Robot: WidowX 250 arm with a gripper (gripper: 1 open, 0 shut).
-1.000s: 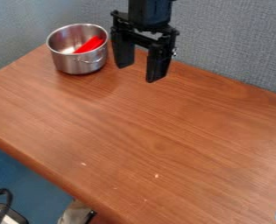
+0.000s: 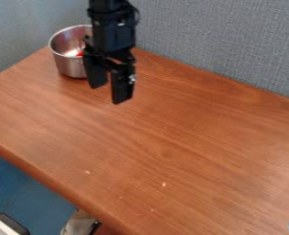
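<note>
My black gripper [image 2: 108, 79] hangs at the upper middle-left over the table, its two fingers apart, in front of the right side of a steel pot [image 2: 66, 57]. The pot stands at the back left corner of the table. A small bit of something red shows inside it; the rest of its contents is hidden behind the gripper and arm.
The wooden table [image 2: 172, 156] is bare across its middle and right. Grey padded walls [image 2: 232, 37] border it at the back and left. Below the front left edge are blue floor and some dark and metal items.
The gripper has moved left from the upper middle to in front of the pot, now covering much of the red object inside it.
</note>
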